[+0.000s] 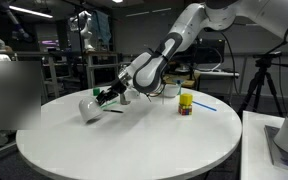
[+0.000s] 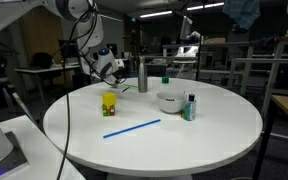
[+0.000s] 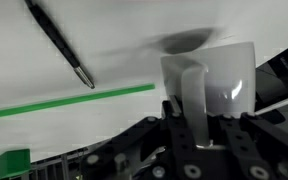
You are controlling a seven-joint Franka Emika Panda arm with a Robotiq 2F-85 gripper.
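Note:
A white cup (image 1: pixel 90 110) is tilted on its side at the left of the round white table. My gripper (image 1: pixel 106 98) is at its right side, shut on it. In the wrist view the pale cup (image 3: pixel 239 75) fills the area in front of my gripper, whose dark fingers reach in from the lower right. The cup's handle lies between them. Exterior view 2 shows my gripper (image 2: pixel 114 82) low over the far side of the table, the cup hardly visible there. Whether the cup touches the table is unclear.
Near the cup lie a black pen (image 3: pixel 56 42), a green stick (image 3: pixel 69 103) and a green block (image 3: pixel 14 162). Farther off stand a yellow-topped block stack (image 2: pixel 109 104), a white bowl (image 2: pixel 171 102), bottles (image 2: pixel 189 108) and a blue stick (image 2: pixel 131 129). The table's front is clear.

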